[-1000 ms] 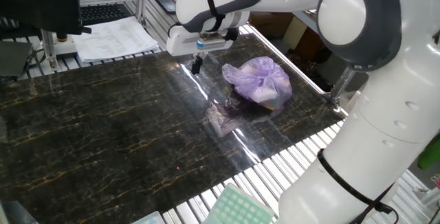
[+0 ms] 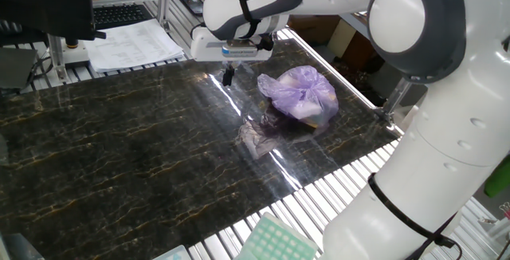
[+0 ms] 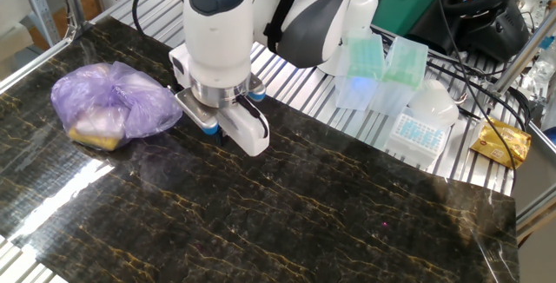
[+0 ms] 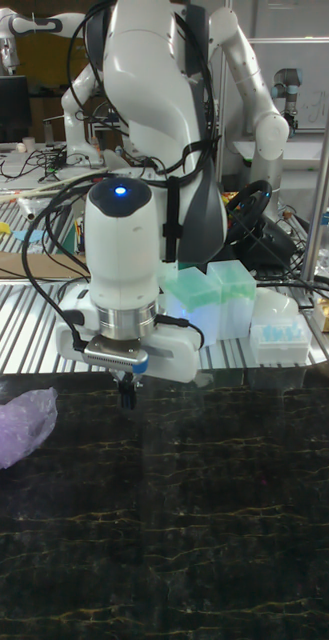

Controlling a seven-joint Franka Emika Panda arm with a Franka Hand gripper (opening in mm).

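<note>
A knotted, translucent purple plastic bag (image 2: 304, 96) lies on the dark marbled tabletop, with something pale and yellowish inside it. In the second exterior view the bag (image 3: 111, 105) is at the left, and only part of the bag (image 4: 18, 429) enters the third view at its left edge. My gripper (image 2: 229, 78) hangs above the table beside the bag, apart from it. Its dark fingertips sit close together at the middle of the hand, and nothing shows between them. Seen from the third view, the gripper (image 4: 127, 395) points down near the table's edge on the robot's side.
Translucent boxes with green tops (image 3: 401, 62), a white tip box (image 3: 417, 139) and a gold packet (image 3: 502, 144) stand on the slatted rails beyond the tabletop. Papers (image 2: 134, 46) and a keyboard (image 2: 121, 14) lie past the opposite edge. Most of the marbled surface (image 3: 287, 222) is bare.
My gripper has shifted very slightly to the left in the first exterior view. The bag stays where it was.
</note>
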